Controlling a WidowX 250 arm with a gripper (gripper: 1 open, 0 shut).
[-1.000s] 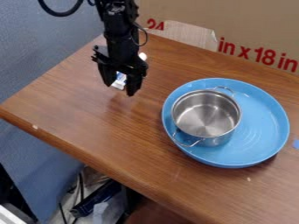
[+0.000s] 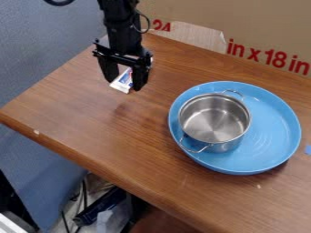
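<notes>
My black gripper (image 2: 122, 73) is over the back-left part of the wooden table (image 2: 97, 127), pointing down. A white toothpaste tube with blue and red marks (image 2: 120, 84) lies on the table just beneath and behind it, partly hidden by the gripper. Whether the fingers are open or shut, or touch that item, I cannot tell. A steel pot (image 2: 214, 122) with two handles sits on a light blue plate (image 2: 274, 136) on the right side.
A cardboard box (image 2: 255, 27) stands along the back behind a pale board piece. The table's left edge drops to a floor with cables and clutter. The middle and front-left of the table are clear.
Over the last second my gripper has shifted slightly left and up in the view. The pot and plate have not moved.
</notes>
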